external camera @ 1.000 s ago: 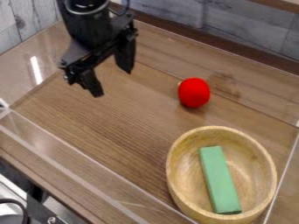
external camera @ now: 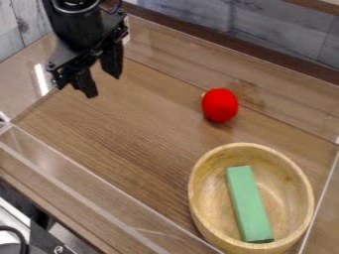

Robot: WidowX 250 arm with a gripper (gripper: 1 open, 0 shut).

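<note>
My gripper (external camera: 82, 73) hangs over the upper left of the wooden table, its black fingers apart, with nothing visible between them. A red ball (external camera: 220, 104) rests on the table right of centre. A yellow bowl (external camera: 209, 204) at the lower right holds a green bar (external camera: 248, 202).
The middle and lower left of the table (external camera: 133, 149) are bare. Grey walls stand along the back and left edges. A dark cable shows at the bottom left corner.
My gripper has moved left and somewhat up in the view, away from the red ball. The ball, bowl and green bar have not moved.
</note>
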